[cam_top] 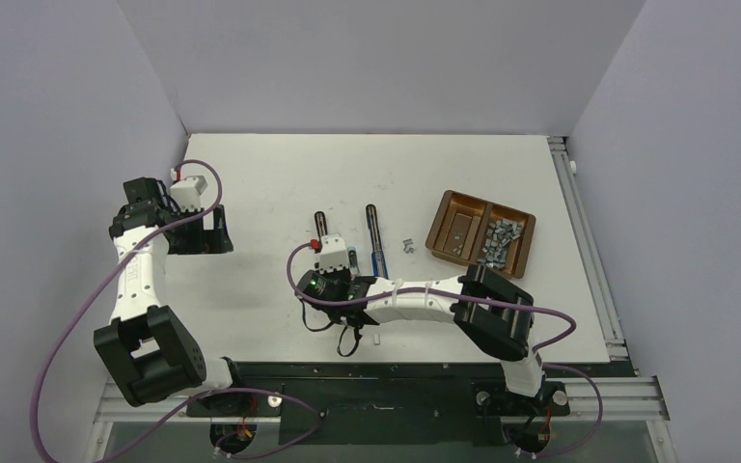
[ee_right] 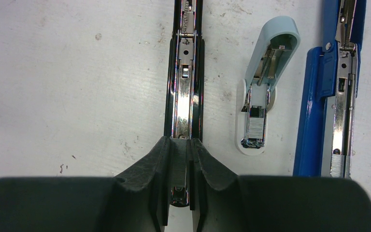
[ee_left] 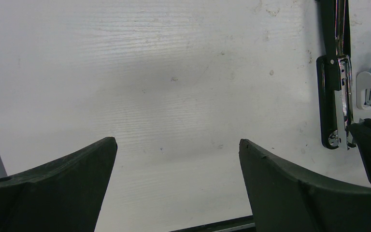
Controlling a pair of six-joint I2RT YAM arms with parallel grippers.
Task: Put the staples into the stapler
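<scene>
In the right wrist view a black stapler (ee_right: 184,101) lies opened out lengthwise, with my right gripper shut on a silver staple strip over its channel's near end. A mint mini stapler (ee_right: 270,48) and a blue stapler (ee_right: 311,111) stand opened to its right, each with silvery staples visible in its channel. My left gripper is open and empty at the table's left side; the black stapler shows at the right of the left wrist view.
A brown two-compartment tray (cam_top: 433,234) with staple pieces sits on the right, beside loose staple strips (cam_top: 408,245). The table's back (cam_top: 280,169) and left middle are clear. A small pale piece (cam_top: 376,339) lies near the front edge.
</scene>
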